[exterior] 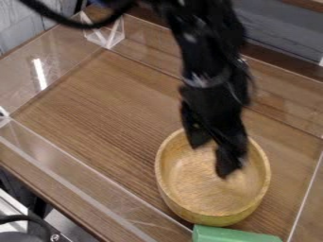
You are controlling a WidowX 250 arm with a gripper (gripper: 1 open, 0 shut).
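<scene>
My black gripper [212,142] is low over a round yellow bowl [179,194], covering the bowl's back part. It is motion-blurred; its fingers look apart, with nothing visible between them.
A green object [233,234] lies just in front of the bowl at the bottom edge. Bare wooden surface [89,118] spreads to the left. A clear plastic piece [104,33] stands at the back left. A dark cable shows at the bottom left.
</scene>
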